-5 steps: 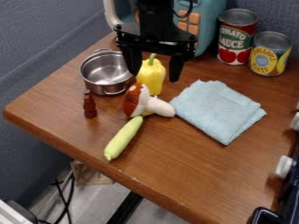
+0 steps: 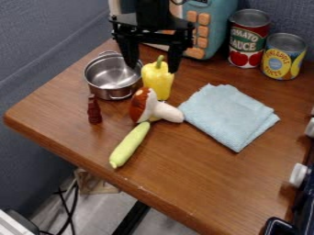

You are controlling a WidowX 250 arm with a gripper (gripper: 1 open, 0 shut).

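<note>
The black gripper (image 2: 152, 61) hangs open at the top centre, its fingers spread above and behind a yellow pepper (image 2: 159, 81), with nothing seen between them. A steel pot (image 2: 106, 78) stands left of the pepper. In front of the pepper lie a red and white object (image 2: 152, 109), which looks like a toy mushroom, and a pale yellow-green elongated vegetable (image 2: 130, 145). A small dark red bottle (image 2: 95, 110) stands below the pot.
A folded light blue cloth (image 2: 229, 116) lies at centre right. Two cans, tomato sauce (image 2: 247, 40) and a yellow one (image 2: 282, 58), stand at back right, beside a teal appliance (image 2: 210, 26). The table's front right is mostly clear.
The gripper has moved left and slightly up, from over the pepper's right side toward the pot. The objects on the table have not visibly moved.
</note>
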